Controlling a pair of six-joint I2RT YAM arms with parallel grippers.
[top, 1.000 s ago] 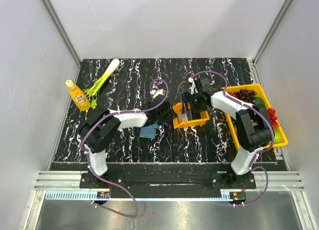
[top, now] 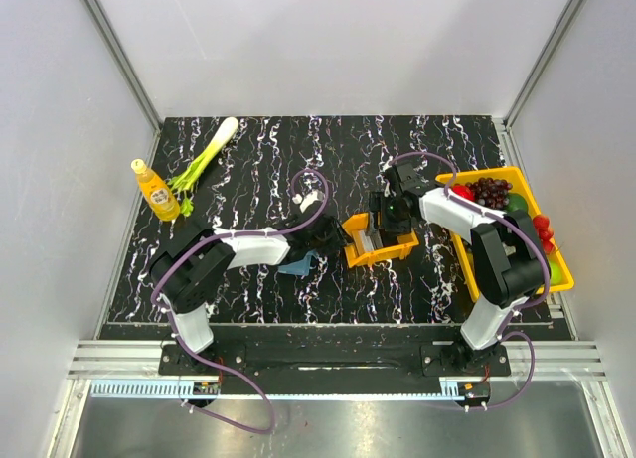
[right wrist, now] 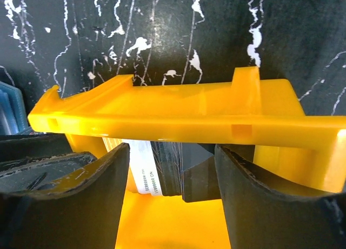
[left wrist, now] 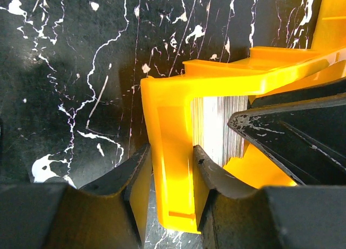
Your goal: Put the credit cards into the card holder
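Note:
Cards stand on edge in a row inside the yellow basket [top: 397, 252]; in the right wrist view a white card stack [right wrist: 143, 165] sits beside black cards [right wrist: 200, 179]. My left gripper is shut on the basket's end wall, which shows between its fingers. Over the row, my right gripper stands part open, its fingers apart to either side of the cards; whether they touch them I cannot tell. In the left wrist view the pale card edges [left wrist: 216, 125] lie beside a dark right finger [left wrist: 292, 135]. No separate card holder can be told for sure.
A flat light-blue item [top: 296, 267] lies partly under the left gripper. At the right is a larger yellow basket [top: 467, 274] of fruit. A yellow bottle [top: 157, 192] and a leek [top: 206, 155] lie far left. The table's back middle is clear.
The yellow basket has shifted a little toward the near edge, with my left gripper on its end. My right gripper has moved slightly the same way, over the cards.

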